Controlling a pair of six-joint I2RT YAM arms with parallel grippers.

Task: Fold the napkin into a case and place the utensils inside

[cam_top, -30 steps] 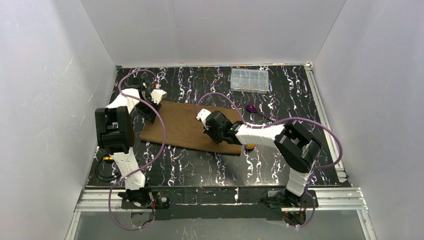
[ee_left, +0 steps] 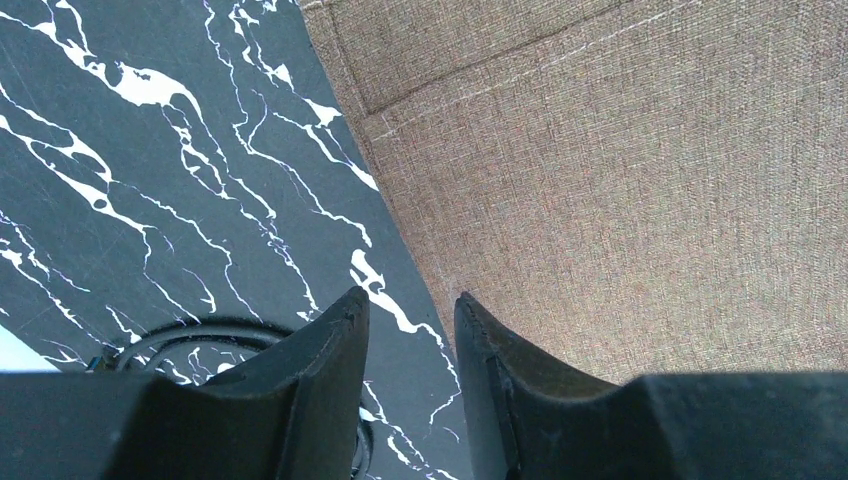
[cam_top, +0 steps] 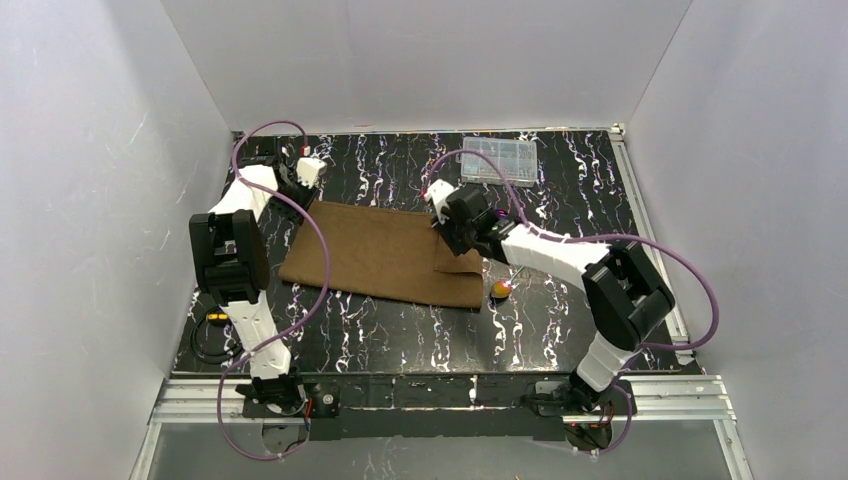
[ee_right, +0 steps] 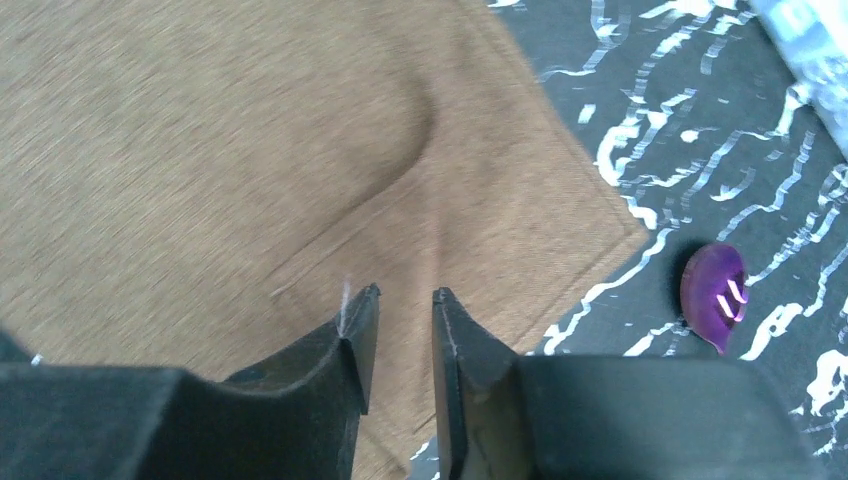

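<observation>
A brown napkin (cam_top: 370, 250) lies spread across the middle of the table, creased or folded near its right end. In the left wrist view its hemmed edge (ee_left: 640, 190) runs below my left gripper, which hangs over the napkin's left end, fingers parted, empty. My right gripper is over the right part of the napkin (ee_right: 200, 180), fingers apart with nothing visible held. A purple spoon (ee_right: 712, 295) lies beside the napkin's right edge. A red-and-yellow utensil (cam_top: 501, 290) lies right of the napkin's front corner.
A clear compartment box (cam_top: 499, 160) stands at the back right. A coiled black cable (ee_left: 230, 335) lies at the left. White walls surround the table; its front strip and right side have free room.
My right gripper has moved back and to the right from the napkin's middle to its right end. My left gripper has shifted slightly toward the back.
</observation>
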